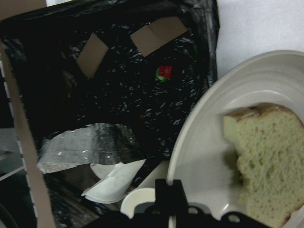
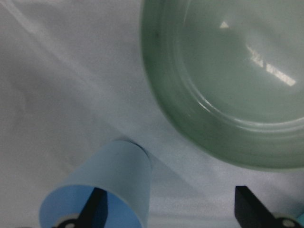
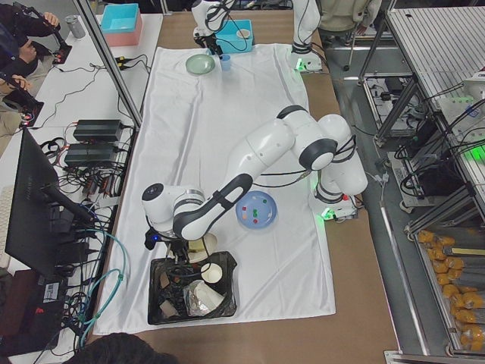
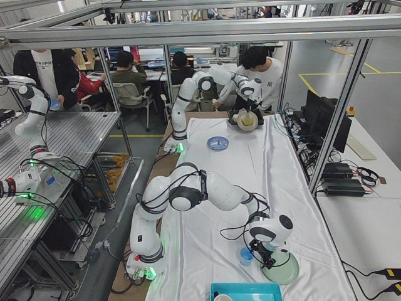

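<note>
A cream plate [image 1: 213, 161] carrying a bread slice [image 1: 266, 161] is held at its rim by my left gripper, over a black-lined bin [image 1: 109, 61] holding cardboard, paper cups and plastic scraps. The plate is also visible beside the bin in the camera right view [image 4: 246, 125]. My right gripper stands open above the white cloth, one finger at the mouth of a blue cup [image 2: 123, 175], beside a green plate [image 2: 223, 118].
A blue plate [image 3: 256, 203] with small red and green pieces lies clear of the bin. A turquoise container [image 4: 246, 290] stands near the right arm. The cloth's middle is free.
</note>
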